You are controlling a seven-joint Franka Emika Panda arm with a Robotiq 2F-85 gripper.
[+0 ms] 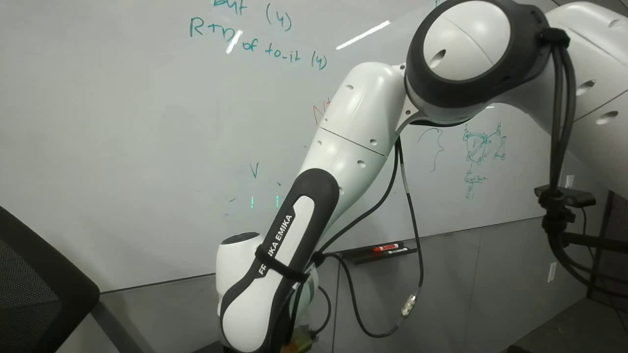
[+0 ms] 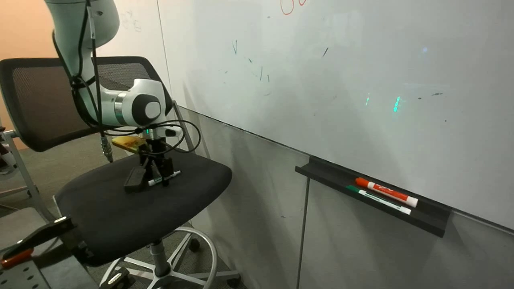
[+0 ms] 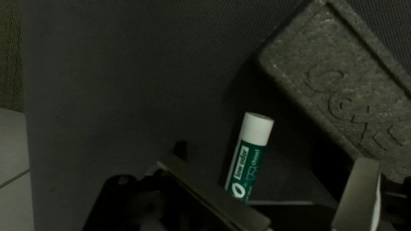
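A green and white marker [image 3: 246, 161] lies on the black chair seat [image 2: 115, 212], its white end facing up the wrist view and its lower part hidden behind a finger. In exterior view 2 the same marker [image 2: 155, 182] shows at the fingertips. Low over the seat, my gripper points down with its fingers open and grips nothing. One of its fingers [image 3: 215, 196] overlaps the marker in the wrist view; whether they touch I cannot tell. Close beside the marker is a dark grey eraser block [image 3: 343, 84]. Exterior view 1 cuts off the gripper.
On the wall, a black tray [image 2: 327, 177] carries a red marker [image 2: 388, 191] and a green-capped marker [image 2: 383, 200] under the whiteboard [image 2: 337, 72]. The chair backrest [image 2: 43, 96] rises behind the arm. Bare seat surrounds the marker on the side away from the eraser.
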